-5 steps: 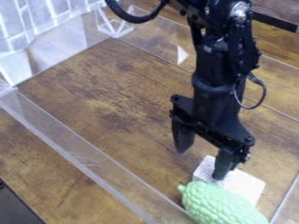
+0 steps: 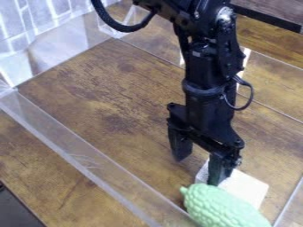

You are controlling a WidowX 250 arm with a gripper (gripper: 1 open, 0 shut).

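Note:
The black arm hangs from the top of the view, its gripper point(image 2: 201, 152) low at the right of centre, over a white textured square point(image 2: 246, 191). One finger is at the left, the other reaches down onto the square's upper-left part. A pale green bumpy oblong object point(image 2: 222, 207) lies at the bottom right, just in front of the square and partly over it. Whether anything is between the fingers is hard to tell.
A wooden surface point(image 2: 95, 106) is clear at the left and middle. Clear plastic walls point(image 2: 89, 160) edge it along the left and front. A white object behind the arm at the top is mostly hidden.
The arm and gripper have shifted slightly left over the last second. The green object and white square look unmoved.

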